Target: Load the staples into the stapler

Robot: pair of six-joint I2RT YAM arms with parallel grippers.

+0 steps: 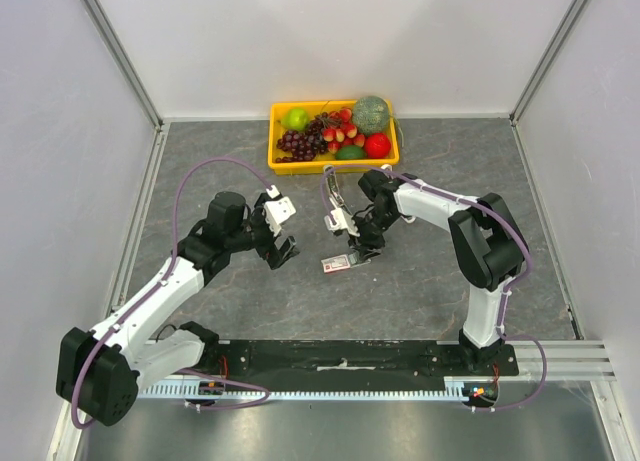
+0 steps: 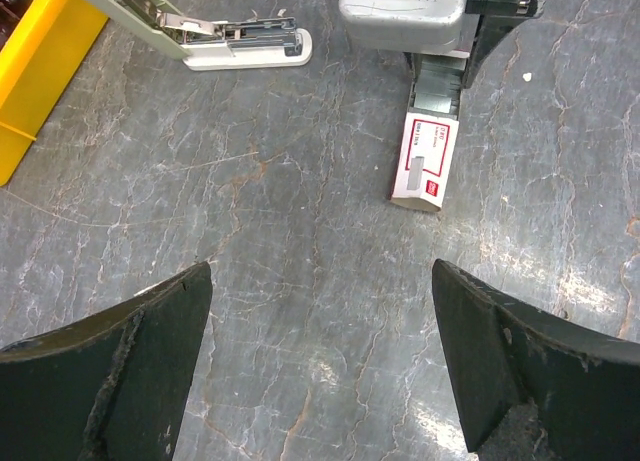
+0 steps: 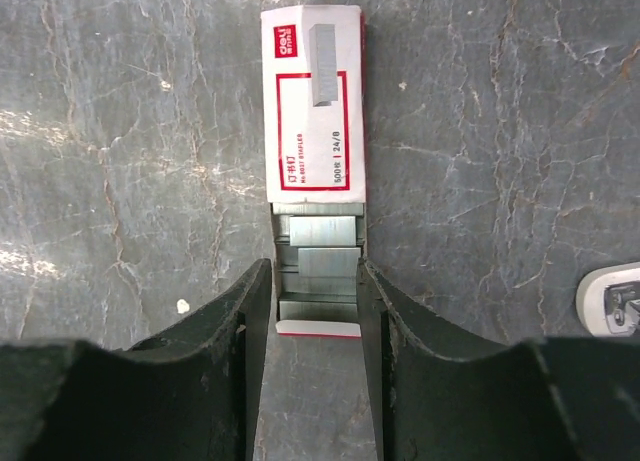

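A white and red staple box [image 3: 312, 111] lies on the grey table with its tray [image 3: 328, 262] slid out, holding silver staple strips. My right gripper is over the tray, fingers part open around its end; I cannot tell whether they touch the staples. The stapler [image 2: 240, 51] lies opened beside it, toward the back, partly hidden by the right arm in the top view. My left gripper is open and empty, left of the box, as the top view shows.
A yellow crate [image 1: 285, 164] of fruit stands at the back centre. The table [image 1: 220, 301] is otherwise clear around and in front of the box.
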